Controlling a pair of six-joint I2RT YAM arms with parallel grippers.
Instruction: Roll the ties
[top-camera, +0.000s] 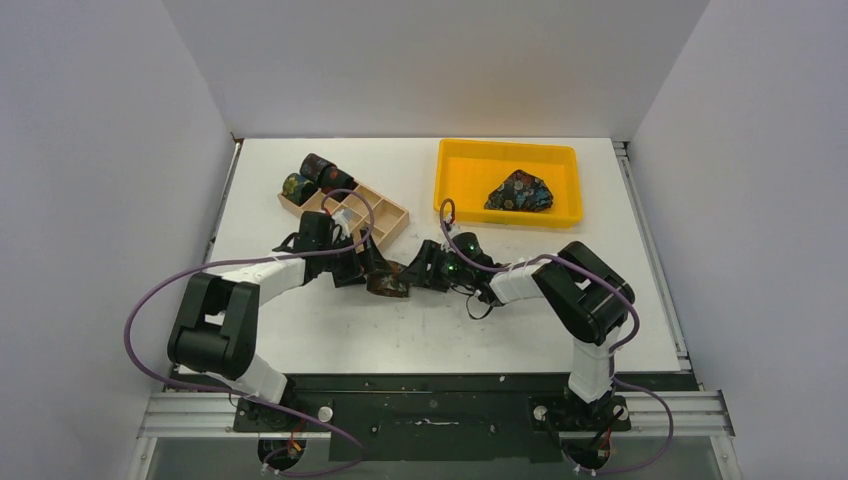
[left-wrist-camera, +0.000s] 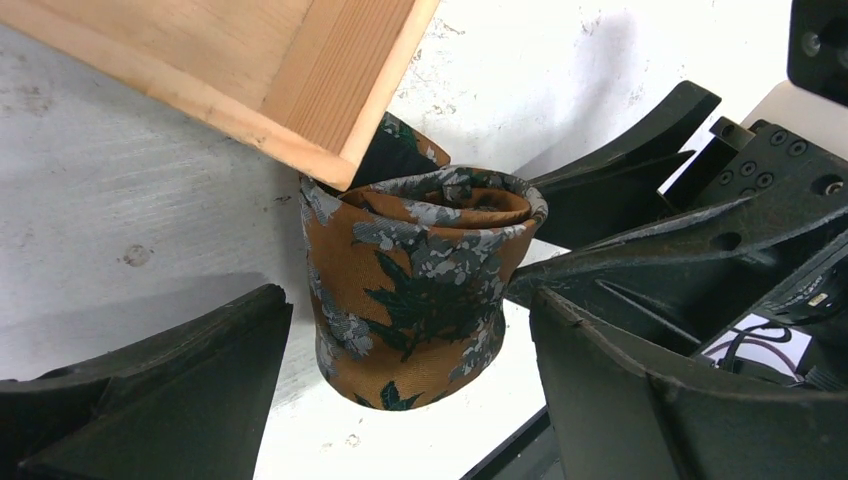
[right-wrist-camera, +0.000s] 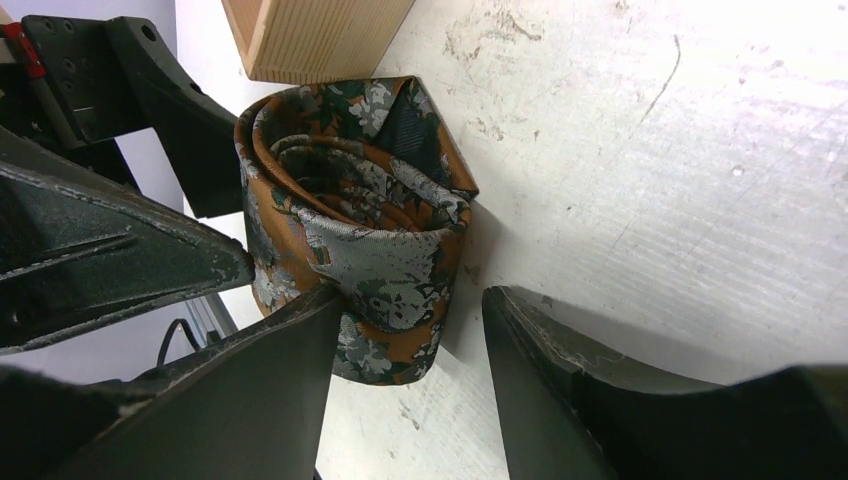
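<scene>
A camouflage-patterned tie (top-camera: 388, 283), rolled into a cup shape with a loose fold at its back, is on the table between both grippers, just in front of the wooden divided box (top-camera: 388, 215). In the left wrist view my left gripper is open around the roll (left-wrist-camera: 415, 290), a finger to either side. In the right wrist view my right gripper is open, its near finger against the roll (right-wrist-camera: 380, 280) and the other on the bare table side. The roll's top shows layered windings.
Several rolled ties (top-camera: 300, 187) sit in the box's back-left compartments. A yellow tray (top-camera: 470, 160) at the back right holds a dark patterned pile of cloth (top-camera: 518, 192). The table's front and right parts are mostly clear.
</scene>
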